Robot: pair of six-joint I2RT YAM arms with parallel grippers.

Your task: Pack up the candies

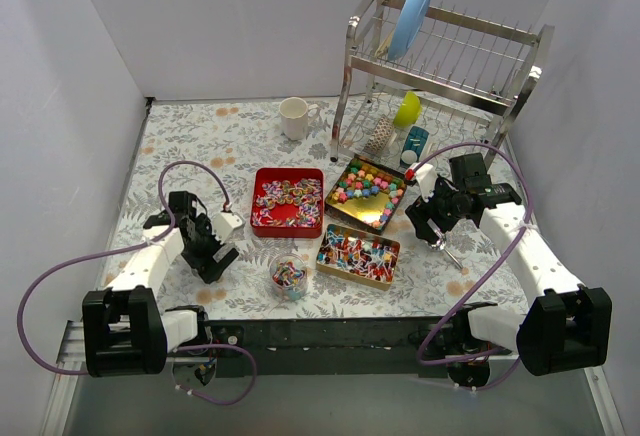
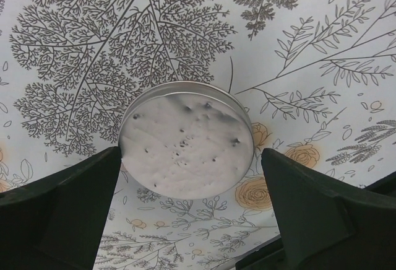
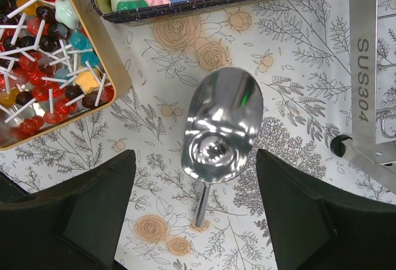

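A round silver lid (image 2: pixel 185 146) lies flat on the tablecloth between the spread fingers of my left gripper, which is open above it. From above, that gripper (image 1: pixel 210 264) hides the lid. A clear jar (image 1: pixel 288 276) with colorful candies stands to its right. The metal scoop (image 3: pixel 219 127) rests on the cloth ahead of my open right gripper; its handle points toward the gripper. Candies fill a red tray (image 1: pixel 258 218), a gold box of lollipops (image 3: pixel 110 59) and a dark-rimmed box of star candies (image 3: pixel 204 10).
A steel dish rack (image 1: pixel 440 91) at the back right holds a blue plate (image 1: pixel 410 14) and a yellow-green bowl (image 1: pixel 407 109). Its leg (image 3: pixel 364 47) stands right of the scoop. A white mug (image 1: pixel 295 118) is at the back. The left rear cloth is clear.
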